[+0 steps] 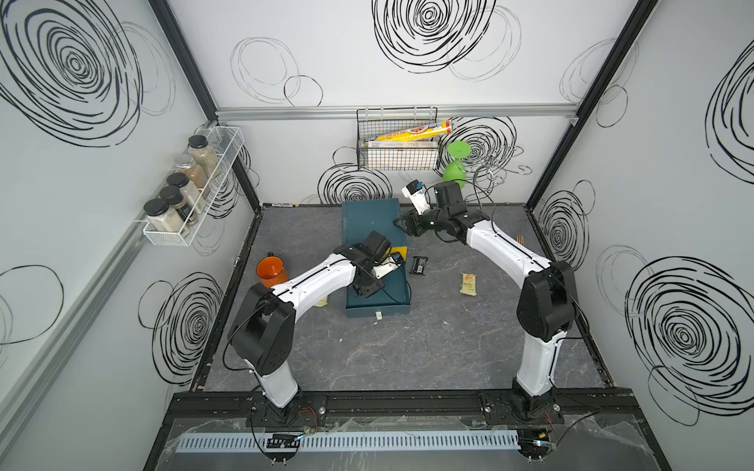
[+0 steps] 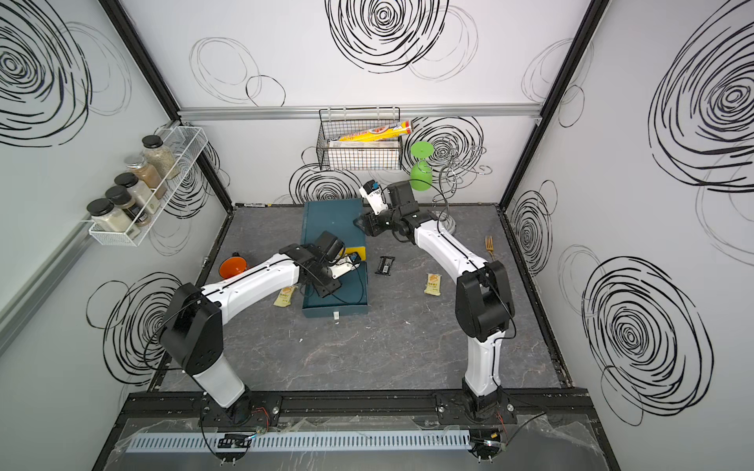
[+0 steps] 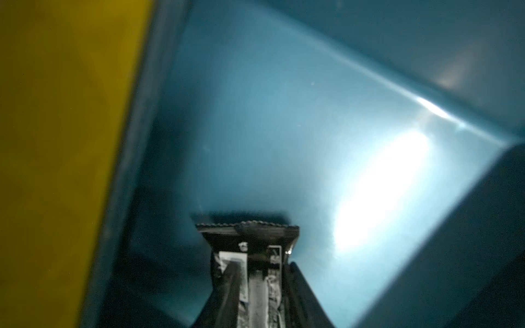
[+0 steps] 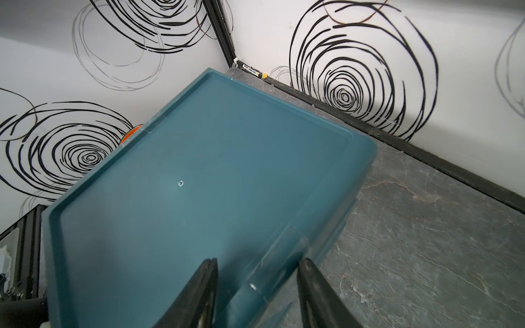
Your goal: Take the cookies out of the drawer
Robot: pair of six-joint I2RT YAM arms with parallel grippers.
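Note:
The teal drawer (image 1: pixel 390 311) stands pulled out toward the front from its teal box (image 1: pixel 369 219). A dark cookie packet (image 3: pixel 248 235) with a crimped end lies on the drawer floor in the left wrist view. My left gripper reaches down inside the drawer, its fingers part open, one on each side of the packet; how firmly they press on it does not show. From above, the left arm hides that packet. Beside the box's right edge, my right gripper is open and empty.
Another dark packet (image 1: pixel 418 265) lies right of the drawer, a yellowish packet (image 1: pixel 469 284) farther right, and a second yellowish packet (image 2: pixel 284 296) left of it. An orange mug (image 1: pixel 271 271) stands at the left. The front table is mostly clear.

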